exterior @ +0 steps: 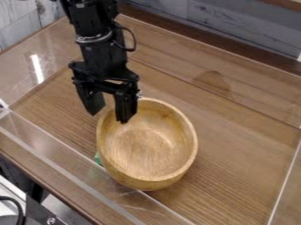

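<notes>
A large beige oval bowl (146,149) sits on the wooden table, low in the middle of the camera view. The black gripper (105,104) hangs from the arm just beyond the bowl's back left rim, pointing down; its fingers are open. A small green object (101,160) shows at the bowl's lower left edge, mostly hidden by the bowl.
The wooden table (235,105) is clear to the right and behind. A pale wall runs along the back right. A white surface lies along the left edge, and a dark cable is at the lower left corner.
</notes>
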